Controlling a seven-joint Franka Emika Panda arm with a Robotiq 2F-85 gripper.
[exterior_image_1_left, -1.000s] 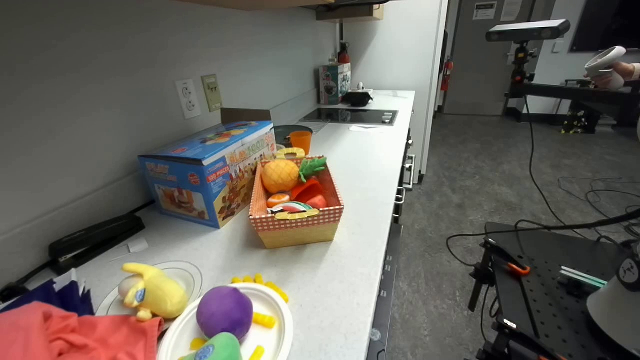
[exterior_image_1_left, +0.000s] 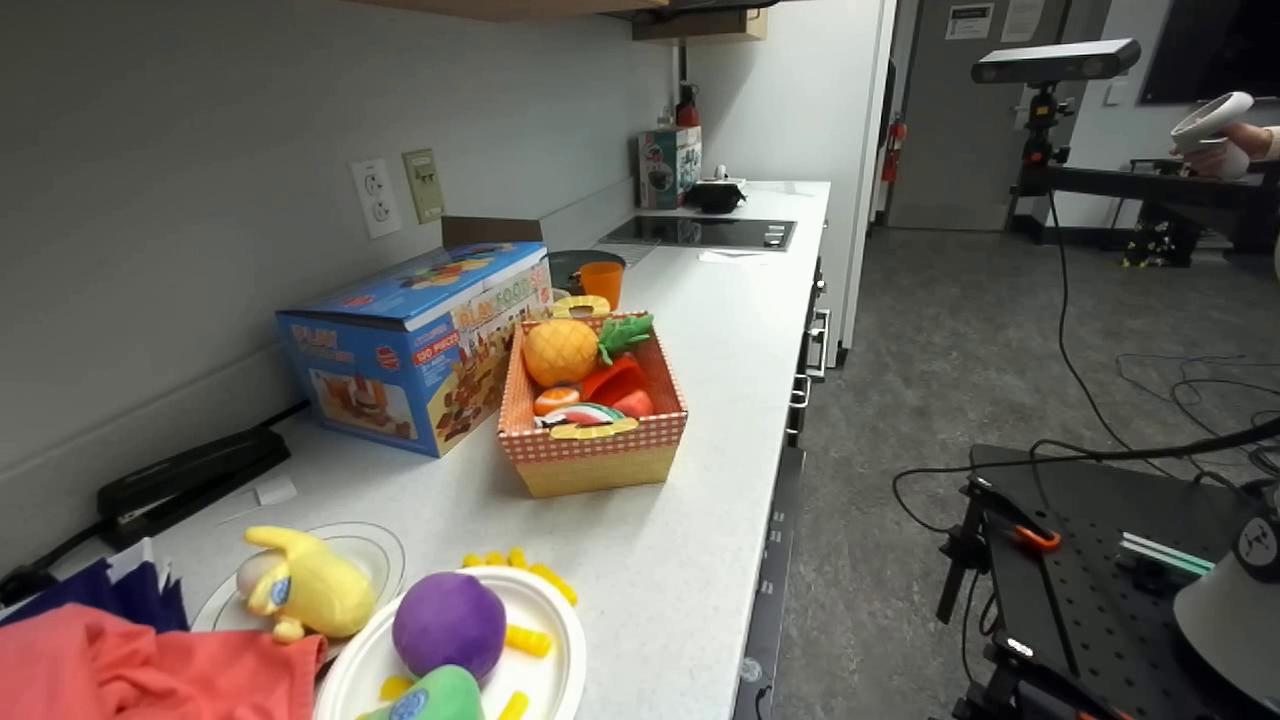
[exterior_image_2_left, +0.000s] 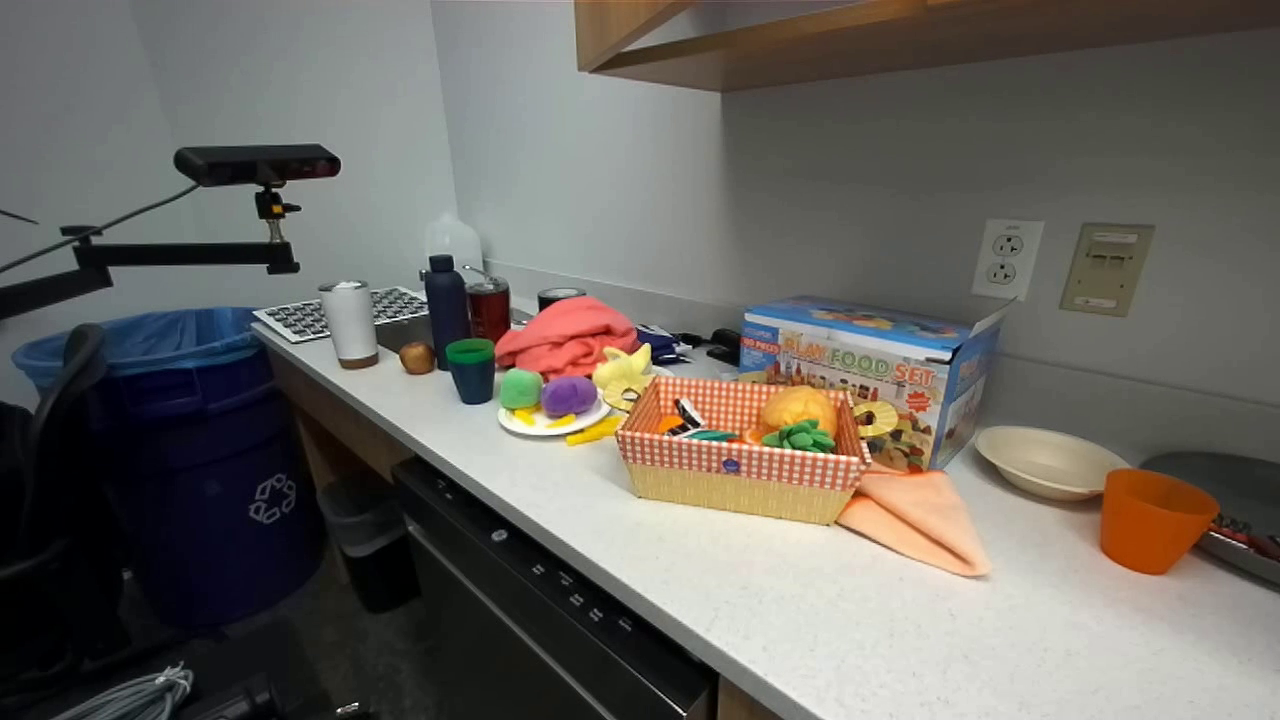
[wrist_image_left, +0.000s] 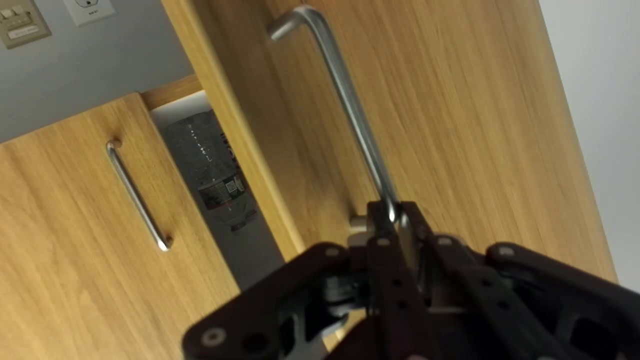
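Observation:
In the wrist view a wooden cabinet door (wrist_image_left: 456, 120) stands ajar, with a metal bar handle (wrist_image_left: 348, 90) on its face. My gripper is shut on the lower end of this handle, the bar running between its fingertips. Through the gap beside the door a clear plastic bottle (wrist_image_left: 210, 156) shows inside the cabinet. To the left is a second wooden door (wrist_image_left: 90, 228) with its own handle (wrist_image_left: 138, 195). Neither exterior view shows the gripper; only the arm's base (exterior_image_1_left: 1242, 612) is visible, at the lower right of exterior view 1.
On the counter (exterior_image_1_left: 720, 420) sit a checked basket (exterior_image_1_left: 596, 468) of toy food, a play food box (exterior_image_1_left: 420, 336) and a white plate (exterior_image_1_left: 564, 636) with plush toys. An orange cup (exterior_image_2_left: 1154, 518) and a beige bowl (exterior_image_2_left: 1050, 464) stand farther along. The counter's front strip is clear.
Nothing on the counter differs in exterior view 1 from a second ago.

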